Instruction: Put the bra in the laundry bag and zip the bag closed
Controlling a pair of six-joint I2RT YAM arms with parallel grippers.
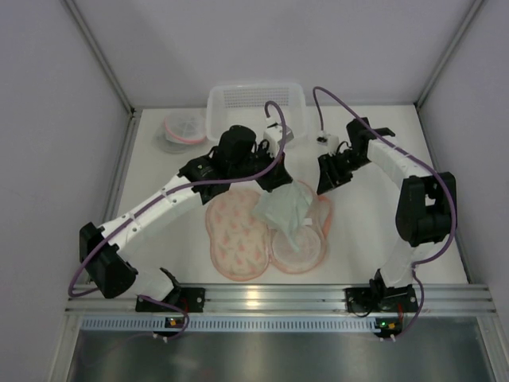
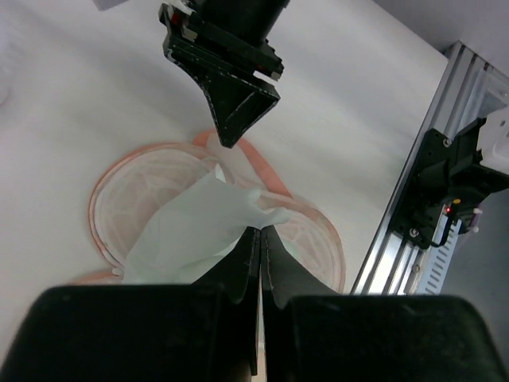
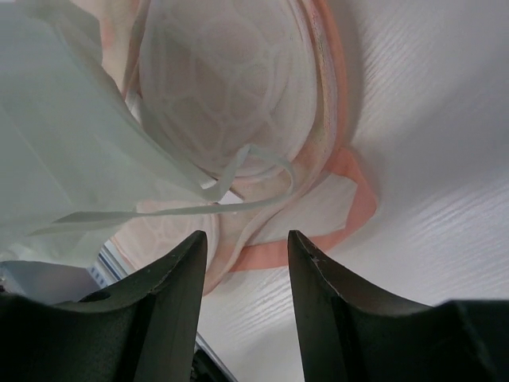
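From my left gripper, shut on its middle, a pale green bra (image 1: 285, 210) hangs with its lower part draping down. A thin strap (image 3: 238, 205) of it trails across the right wrist view. Below lies the pink laundry bag (image 1: 238, 235), open and spread flat on the table, with round mesh panels (image 2: 151, 179) and an orange-pink edge. My right gripper stands open over the table at the bag's right side, nothing between its fingers. The bag's zipper pull cannot be made out.
A white basket (image 1: 213, 119) stands at the back of the table. To its left sits a folded pink and white mesh item (image 1: 184, 127). Bare table lies to the right of the bag, and a metal rail (image 1: 238, 296) runs along the front edge.
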